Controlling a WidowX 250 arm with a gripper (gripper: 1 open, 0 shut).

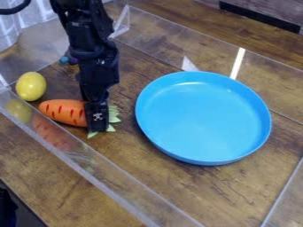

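Note:
The black gripper (96,105) reaches down from the upper left onto a plush orange carrot (62,112) with pale green leaves, its tips low at the carrot's leafy end. The dark fingers overlap, and I cannot see clearly how far apart they stand. Right of them lies a large blue plate (201,117), empty. A yellow lemon (31,85) rests at the left, behind the carrot.
A clear plastic wall runs diagonally along the front left, close to the carrot and lemon. A small dark colourful object sits behind the arm. Bare wooden surface (178,191) shows in front of and behind the plate.

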